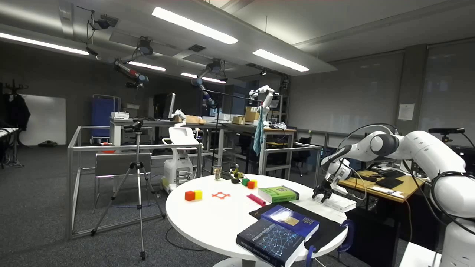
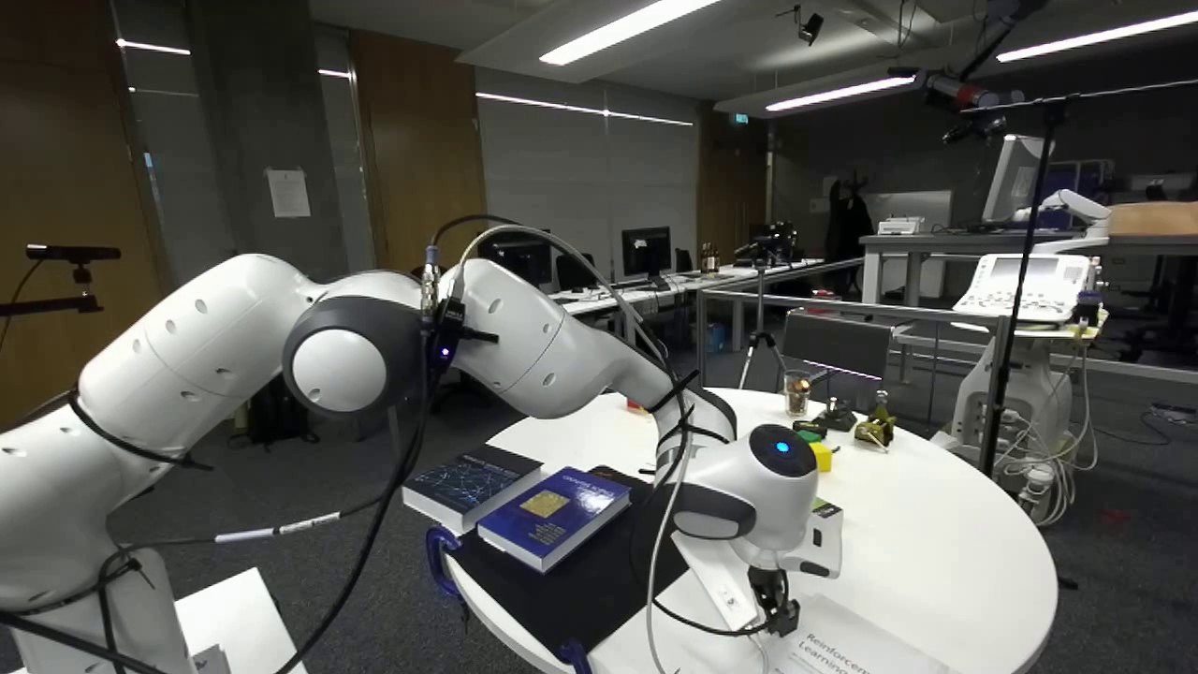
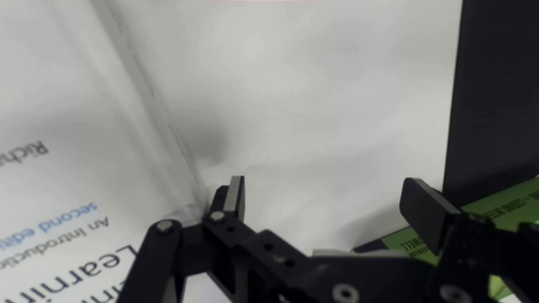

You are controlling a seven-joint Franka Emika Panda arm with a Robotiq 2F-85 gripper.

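A thick white book (image 1: 340,203) lies flat at the right side of the round white table, my gripper (image 1: 321,195) low against its near-left side. In the wrist view, the cover (image 3: 55,202) with "Learning" lettering fills the left. My gripper is open, its two fingers wide apart, with only bare white tabletop showing between them. The left finger (image 3: 235,199) is right at the book's long edge and seems to touch it. Over by a green book (image 3: 510,207) stands the right finger (image 3: 424,209). Exterior view 2 shows the gripper (image 2: 777,612) beside the white book (image 2: 859,646).
A black mat (image 1: 327,227) covers the table's near right, with a blue book (image 1: 291,220) and a dark book (image 1: 271,240) overlapping it. Blue clamps (image 1: 349,236) grip the edge. Coloured blocks (image 1: 193,195) and a red frame (image 1: 220,195) lie farther off. The table's left is mostly clear.
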